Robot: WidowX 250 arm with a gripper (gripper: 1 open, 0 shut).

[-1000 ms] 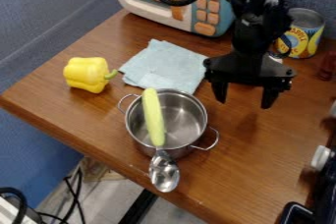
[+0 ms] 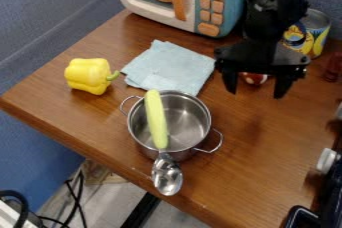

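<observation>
My gripper [image 2: 257, 84] hangs over the wooden table at the back right, open, with a red object [image 2: 253, 78] partly visible behind its fingers; whether they touch it is unclear. A steel pot [image 2: 194, 117] holds a yellow corn cob [image 2: 156, 119] and a metal spoon [image 2: 167, 176] that reaches over its front rim. A yellow pepper [image 2: 88, 73] lies at the left, and a pale blue cloth [image 2: 167, 70] lies behind the pot.
A toy microwave [image 2: 214, 10] stands at the back, with a can [image 2: 314, 27] and a red bottle [image 2: 334, 68] at the right. The table's front right [image 2: 261, 162] is clear.
My gripper has shifted slightly up and back, uncovering the red object behind it. The pot, corn, spoon, pepper and cloth have not moved.
</observation>
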